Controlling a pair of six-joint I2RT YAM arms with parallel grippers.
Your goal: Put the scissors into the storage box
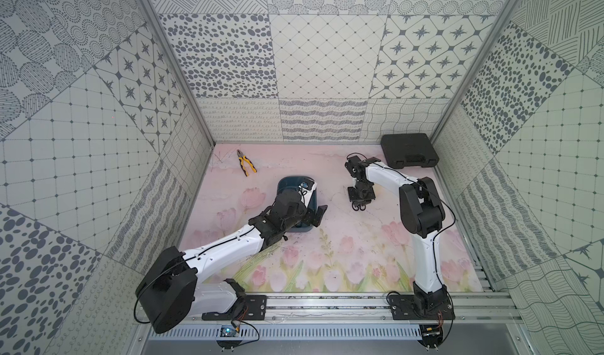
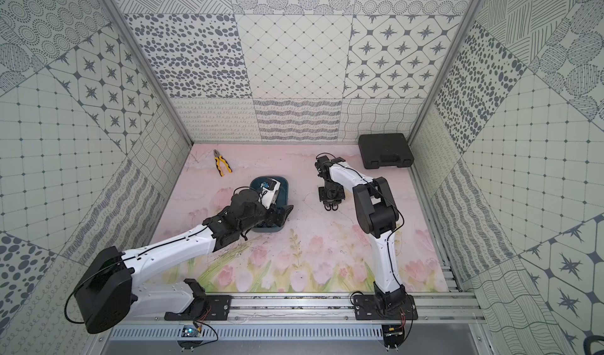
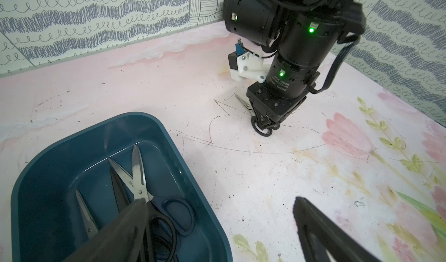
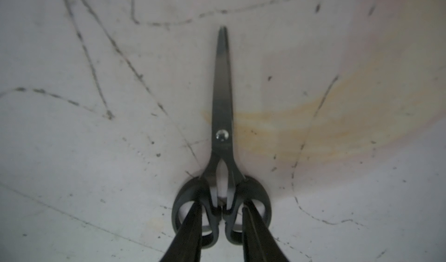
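Scissors with black handles (image 4: pixel 223 99) lie flat on the table. My right gripper is down at their finger loops, fingers close together over the handles; whether it grips them I cannot tell. In the left wrist view the dark teal storage box (image 3: pixel 183 173) holds several pairs of scissors (image 3: pixel 139 173). My left gripper (image 1: pixel 312 213) hangs over that box, its fingers (image 3: pixel 316 229) wide apart and empty.
Yellow-handled pliers (image 1: pixel 246 163) lie at the back left. A black case (image 1: pixel 407 147) sits at the back right. The front of the table is clear.
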